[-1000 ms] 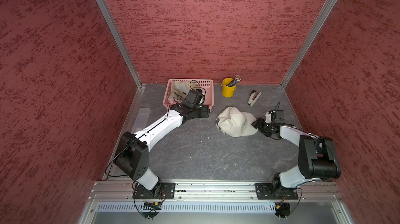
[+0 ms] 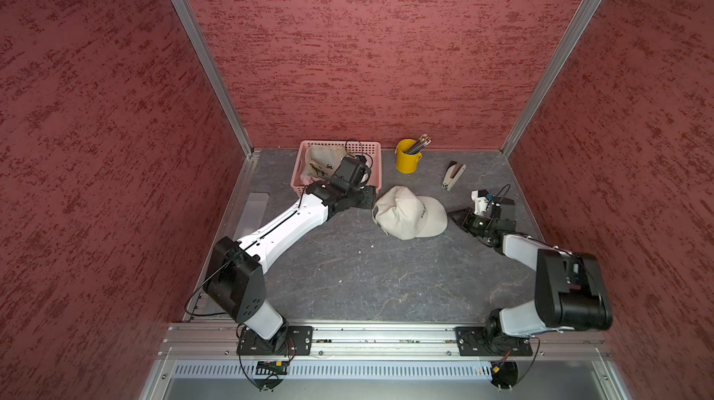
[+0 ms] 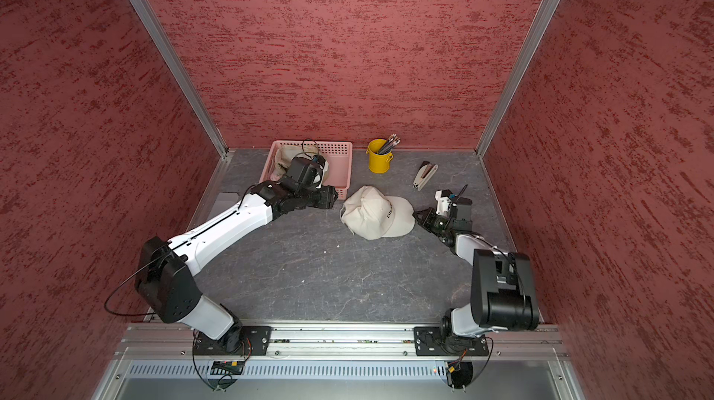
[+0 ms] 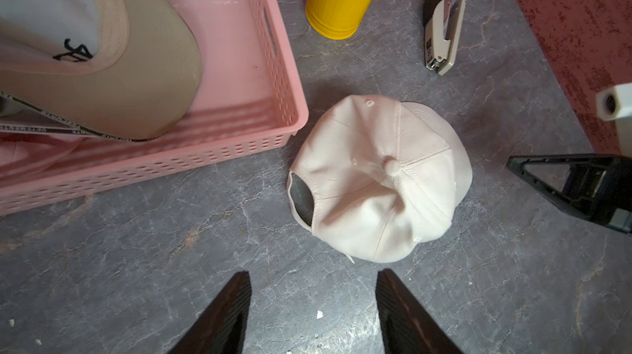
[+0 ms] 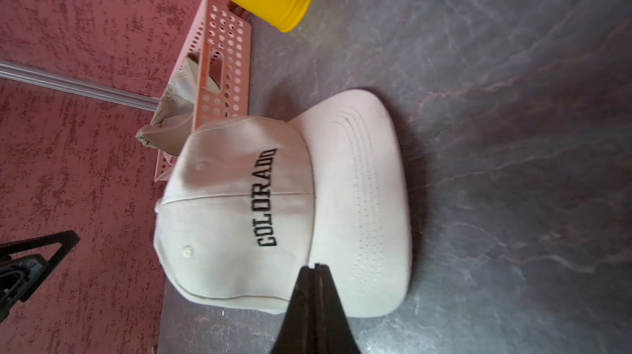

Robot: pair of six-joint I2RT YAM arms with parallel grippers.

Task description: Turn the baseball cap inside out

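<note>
A cream baseball cap (image 2: 405, 210) lies crown up in the middle of the table, its brim to the right and COLORADO lettering (image 5: 263, 196) facing out in the right wrist view. My left gripper hangs open above and left of the cap, its fingers apart with nothing between them. Just right of the brim, low by the table, is my right gripper, shut with nothing visible between its fingertips.
A pink basket (image 4: 276, 64) holding other caps stands at the back left, close to the cap. A yellow bucket (image 2: 406, 162) of pens and a stapler (image 2: 453, 175) sit behind. The table's front (image 3: 327, 281) is clear.
My right gripper closed at the brim of the cap but didn't get hold of it. The cap has shifted a little left and toward the back. My left gripper has risen slightly, while my right gripper has moved slightly, now a little apart from the brim.
</note>
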